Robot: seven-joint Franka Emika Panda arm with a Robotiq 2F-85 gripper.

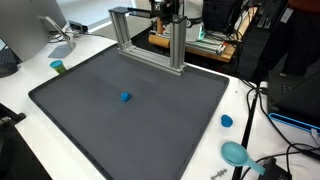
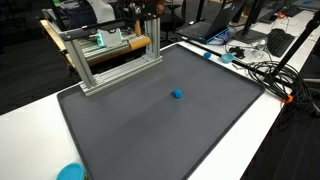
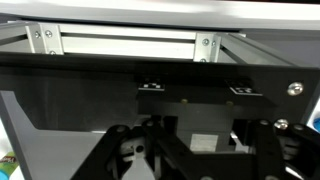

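Note:
In the wrist view my gripper is right at a long black panel (image 3: 80,100), which spans the picture and has screws at its right end. The fingers stand some way apart with the dark panel at their tips, and they look shut on it. How deep the grip goes is hidden by black on black. A pale metal frame (image 3: 120,46) lies beyond the panel. In the first exterior view this frame (image 1: 150,60) stands at the back edge of the grey mat, with the gripper hard to make out above it.
A small blue piece (image 1: 126,96) lies on the otherwise clear grey mat (image 1: 150,130). A green cup (image 1: 58,67) stands off its left side. To the right are another blue piece (image 1: 226,121), a turquoise ladle-like object (image 1: 238,156) and loose cables.

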